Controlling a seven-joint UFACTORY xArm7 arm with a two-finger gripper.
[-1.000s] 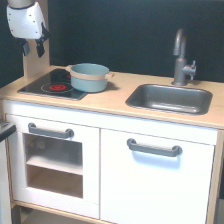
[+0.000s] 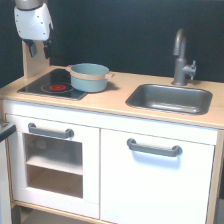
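Observation:
My gripper (image 2: 39,49) hangs in the air at the upper left, under the white arm (image 2: 36,17). Its two dark fingers look spread apart, and nothing shows between them. Lower and to its right, a blue-green pot (image 2: 90,78) with light handles sits upright at the right side of the black stove top (image 2: 45,84). The gripper is clear of the pot. A red-ringed burner shows on the stove, left of the pot.
A metal sink (image 2: 170,98) is set into the wooden counter (image 2: 122,90) on the right, with a grey faucet (image 2: 180,62) behind it. Bare counter lies between pot and sink. Below are an oven door (image 2: 62,134) and a white cabinet door (image 2: 150,180), both closed.
The arm and gripper have shifted slightly to the right. The pot, sink and doors look unmoved.

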